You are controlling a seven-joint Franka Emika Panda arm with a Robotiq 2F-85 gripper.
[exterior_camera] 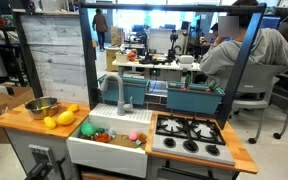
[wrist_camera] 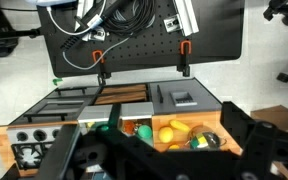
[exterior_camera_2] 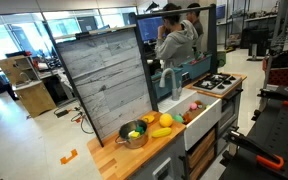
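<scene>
In the wrist view my gripper is a dark shape low in the picture, its fingers apart and nothing visible between them. Beyond it lies a toy kitchen, with a white sink [exterior_camera: 106,152] holding green, orange and pink toy foods. A metal pot [exterior_camera_2: 133,141] stands on the wooden counter, with green and yellow pieces inside. Beside the pot lie several yellow toy foods, including a round one [exterior_camera: 50,122] and a longer one [exterior_camera_2: 161,132]. The gripper appears clear of all these objects.
A stove [exterior_camera: 191,137] fills the counter right of the sink. A grey faucet [exterior_camera: 123,92] rises behind the basin, and a tall board [exterior_camera: 59,55] backs the pot's side. Cables [wrist_camera: 134,18] lie on the black table [wrist_camera: 144,52], where orange clamps are fixed.
</scene>
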